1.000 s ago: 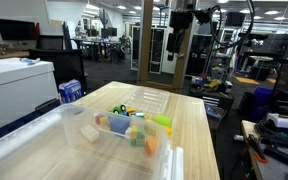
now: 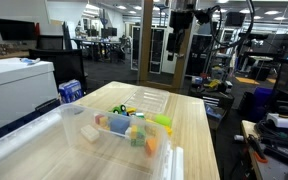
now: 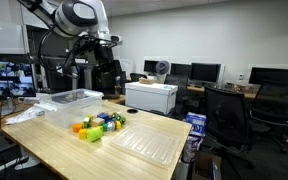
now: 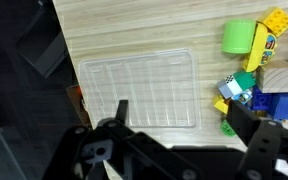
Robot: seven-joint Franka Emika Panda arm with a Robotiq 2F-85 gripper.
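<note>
My gripper hangs high above the table, its fingers wide apart with nothing between them. It shows dark against the background in exterior view 2 [image 3: 106,78]. Below, a flat whitish ribbed tray [image 4: 144,88] lies on the wooden table. Right of it in the wrist view are a green cylinder [image 4: 238,37], a yellow block [image 4: 263,46], a wooden block [image 4: 276,76], a blue block [image 4: 287,106] and several small cubes. My right finger hides part of this group. A clear plastic bin [image 3: 76,107] stands beyond the blocks in exterior view 2.
Bare wooden table [image 3: 72,152] surrounds the tray and blocks. A blue and white box [image 2: 71,91] stands past the table's edge. Behind are a white cabinet [image 3: 150,97] and office chairs [image 3: 226,115].
</note>
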